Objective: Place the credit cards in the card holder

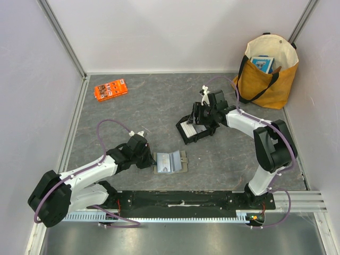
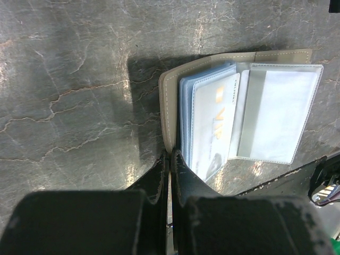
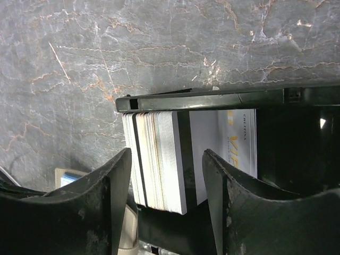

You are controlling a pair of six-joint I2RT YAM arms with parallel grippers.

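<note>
The open card holder (image 1: 169,162) lies on the grey table at front centre, its clear sleeves (image 2: 276,111) spread out. My left gripper is shut at the holder's near edge, its tips against the beige cover. A black box (image 1: 192,137) behind and right of the holder contains a stack of cards (image 3: 156,159), with a grey VIP card (image 3: 239,143) at the stack's side. My right gripper hangs open over that stack, its two fingers apart above the cards.
An orange packet (image 1: 110,89) lies at the back left. A yellow tote bag (image 1: 268,79) stands at the back right. The middle and left of the table are mostly clear.
</note>
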